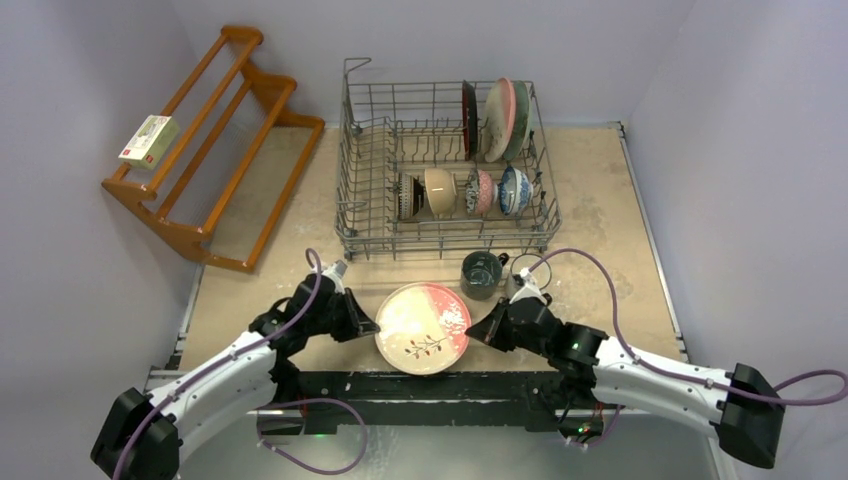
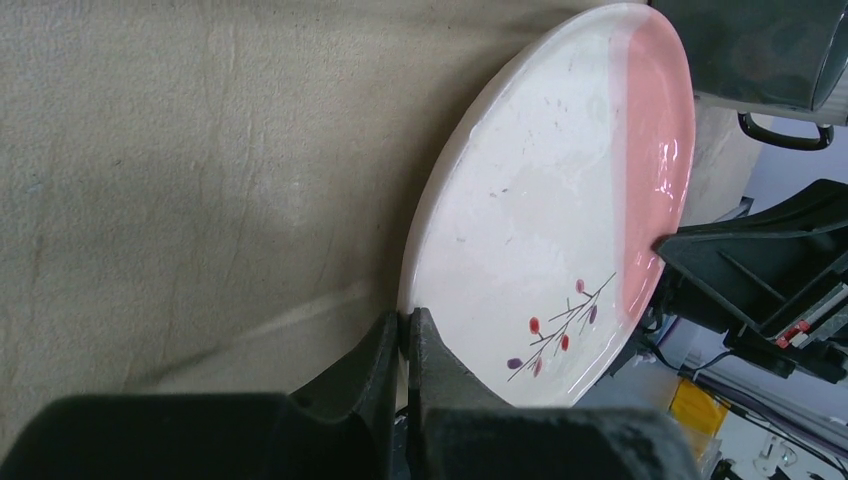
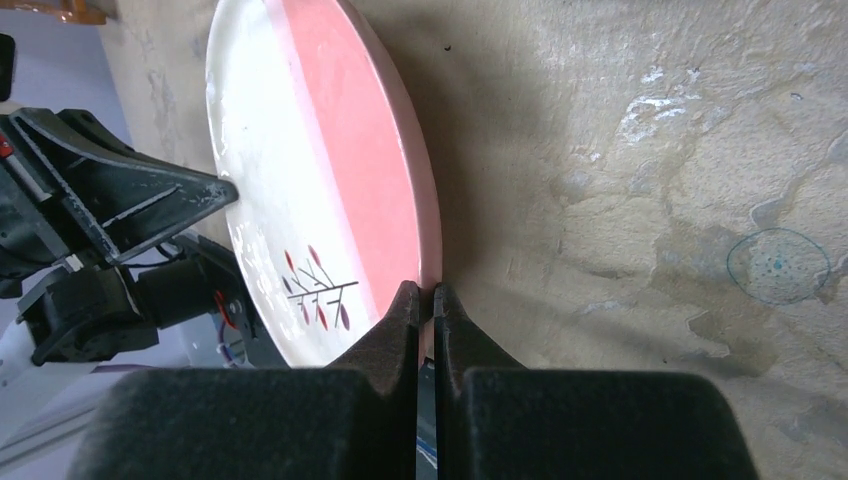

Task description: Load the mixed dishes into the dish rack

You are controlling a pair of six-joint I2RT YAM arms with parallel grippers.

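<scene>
A cream and pink plate (image 1: 422, 335) with a painted branch is held just above the counter between my two grippers. My left gripper is shut, its fingertips against the plate's left rim; my right gripper is shut at the pink rim on the other side. Each has the rim between its fingers. The wire dish rack (image 1: 365, 235) holds several plates (image 1: 497, 120) upright at the back right and several bowls (image 1: 440, 190) in front of them.
A dark mug (image 1: 482, 275) and a clear cup (image 1: 535, 265) stand between rack and plate, near my right gripper. A wooden rack (image 1: 240, 230) with a small box (image 1: 148, 140) stands at left. The counter right of the wire rack is clear.
</scene>
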